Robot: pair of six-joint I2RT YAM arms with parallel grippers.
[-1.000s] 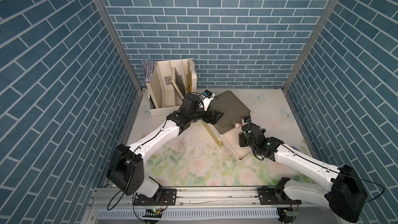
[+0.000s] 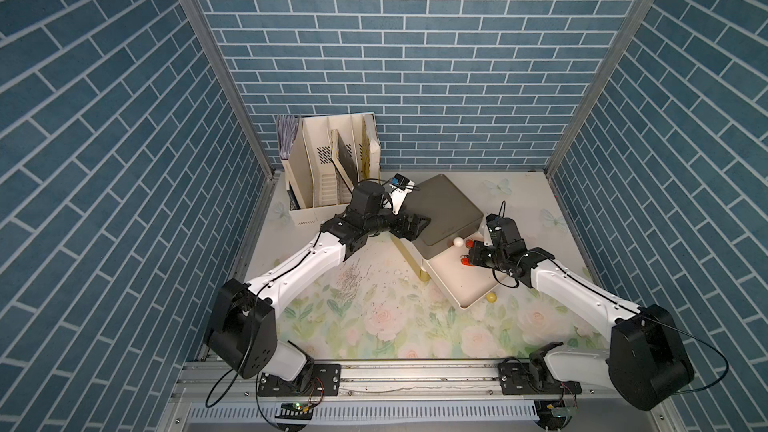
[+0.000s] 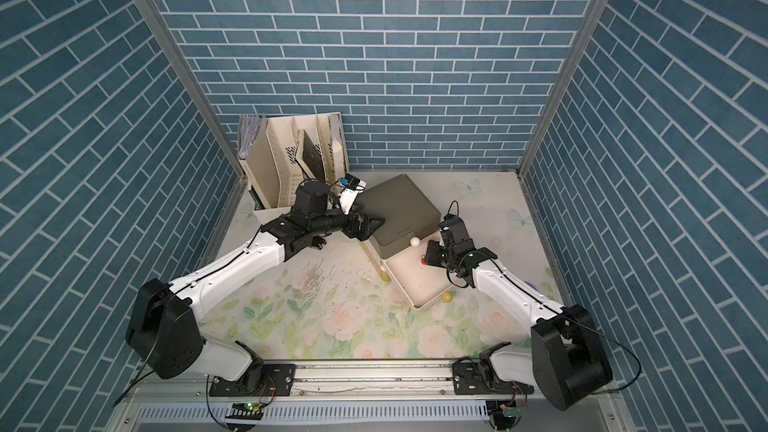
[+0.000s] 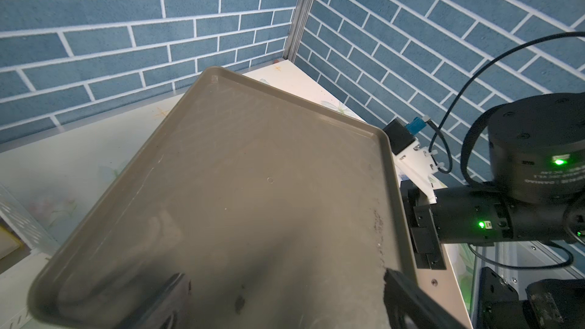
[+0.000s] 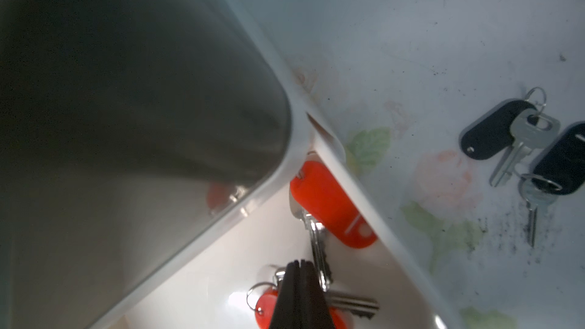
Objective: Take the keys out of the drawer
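Note:
The white drawer (image 2: 452, 284) is pulled out from under a grey lid (image 2: 440, 204). In it lie keys (image 5: 318, 249) with red fobs (image 5: 332, 207). My right gripper is shut, pointing down over the keys at the drawer's back, with nothing visible between its fingers. My left gripper (image 2: 416, 224) hovers over the grey lid, its fingers spread apart in the left wrist view. Two keys with black fobs (image 5: 496, 131) lie on the table outside the drawer.
A cream file organiser (image 2: 328, 160) stands at the back left. A yellow ball (image 2: 491, 297) sits beside the drawer's front right, and a pale ball (image 2: 458, 241) near the lid's edge. The table's front left is clear.
My right gripper has moved toward the back of the drawer, with the arm shifting up in the top view. The left arm has stayed where it was.

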